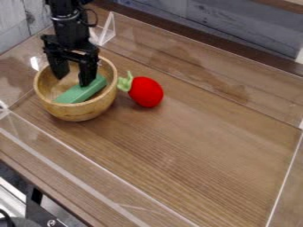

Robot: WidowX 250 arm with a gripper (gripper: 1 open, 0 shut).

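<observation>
A black gripper point(69, 55) reaches down from the top left into a wooden bowl point(59, 102), its lower parts at the bowl's back, just behind a green object point(83, 96) lying inside. Whether its fingers touch the green object is unclear; they look apart, with nothing clearly between them. A red object with a green top point(145, 91), like a strawberry or tomato, lies just right of the bowl.
The wooden table point(213, 151) is clear to the right and in the foreground. A small pale, translucent shape shows behind the gripper at the top. A dark object sits at the bottom left edge.
</observation>
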